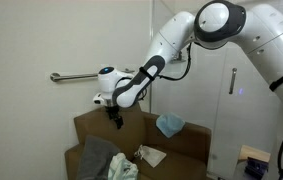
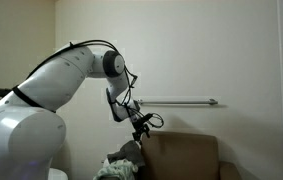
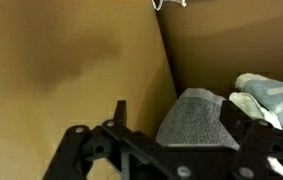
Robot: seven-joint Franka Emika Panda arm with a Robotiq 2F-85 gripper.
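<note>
My gripper [image 1: 108, 111] stands open above the brown sofa [image 1: 127, 130], near the top of its backrest at the left end. Nothing lies between its fingers. In the wrist view the two dark fingertips [image 3: 120, 112] point toward the sofa, over a grey cloth [image 3: 192, 119]. That grey cloth drapes the sofa's left end in exterior view 1, below the gripper and apart from it. Beside it lies a white and green patterned cloth [image 1: 122, 167]. Farther right on the seat is a white cloth [image 1: 150, 155], and a light blue cloth [image 1: 169, 124] rests against the backrest.
A metal rail [image 1: 76, 76] runs along the wall behind the sofa. A dark-topped stool [image 1: 253, 155] stands at the right. The sofa's right part of the seat is bare.
</note>
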